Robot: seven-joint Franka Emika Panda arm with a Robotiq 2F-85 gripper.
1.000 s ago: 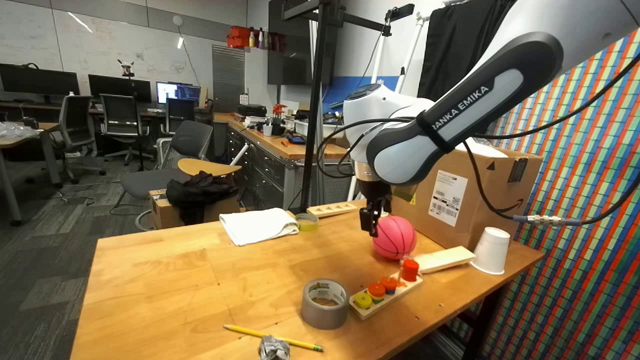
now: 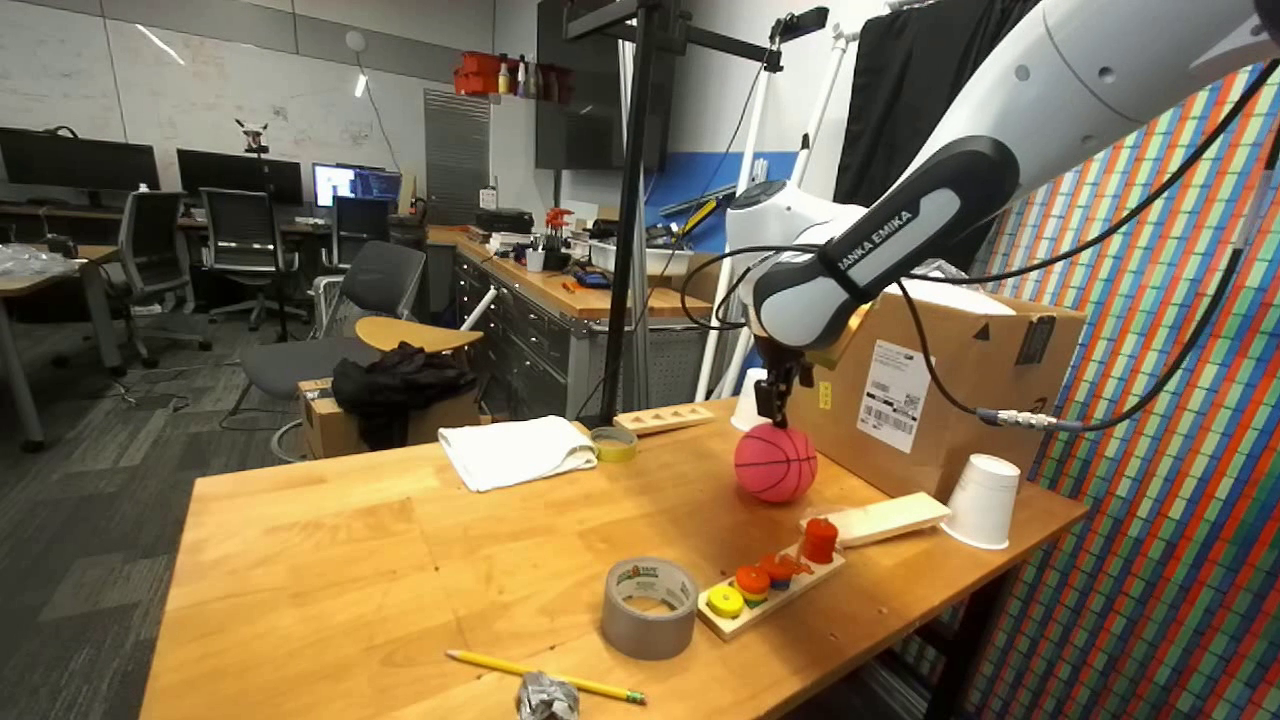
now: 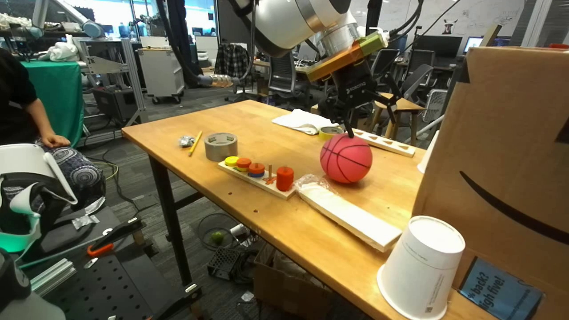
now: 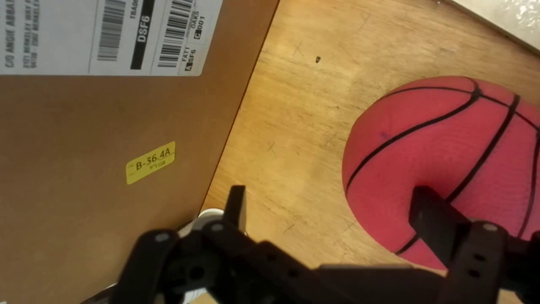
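Note:
A pink basketball (image 2: 775, 466) with black lines rests on the wooden table, in front of the cardboard box; exterior view 2 also shows the ball (image 3: 345, 160) whole. My gripper (image 3: 371, 126) is open and tilted above it. One fingertip stands at the top of the ball, the other out beyond its side towards the box. In the wrist view the ball (image 4: 405, 152) lies under and past the right finger of the gripper, and bare table shows between the fingers. Whether that finger touches the ball I cannot tell.
The cardboard box (image 2: 924, 384) stands close behind the gripper. Near it are a white cup (image 2: 984, 498), a wooden board (image 2: 890, 520) and a peg toy (image 3: 261, 181) with coloured rings. Grey tape (image 2: 649, 612), a pencil (image 2: 540, 674) and a white cloth (image 2: 516, 451) lie elsewhere; the table's left part is clear.
My gripper has risen and moved right in exterior view 1, from the ball's left side to above it. The ball has shifted slightly left and back.

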